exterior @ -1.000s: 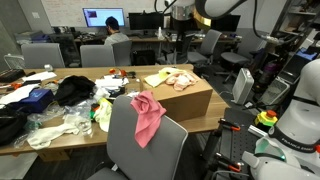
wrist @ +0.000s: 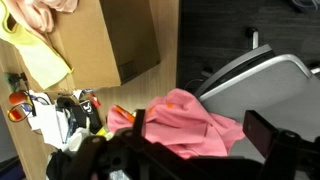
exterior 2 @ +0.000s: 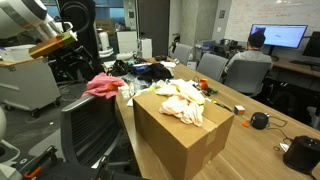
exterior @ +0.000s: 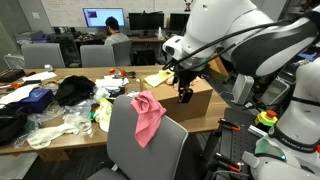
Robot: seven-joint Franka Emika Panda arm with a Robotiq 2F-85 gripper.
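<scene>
A pink cloth is draped over the top of the grey chair's backrest. From the wrist view, the cloth lies below my gripper, which is open with nothing between its fingers. In exterior view 1 the gripper hangs in front of the cardboard box, to the right of the cloth and higher up. Exterior view 2 shows the cloth on the chair, with the gripper above it and apart from it.
A cardboard box stands on the table with yellow and pale cloths on top. Dark clothes, bags and small items crowd the table beyond. A person sits at the desks behind.
The arm has come down and forward from above the back of the box toward the chair. The pink cloth and the chair have stayed where they were.
</scene>
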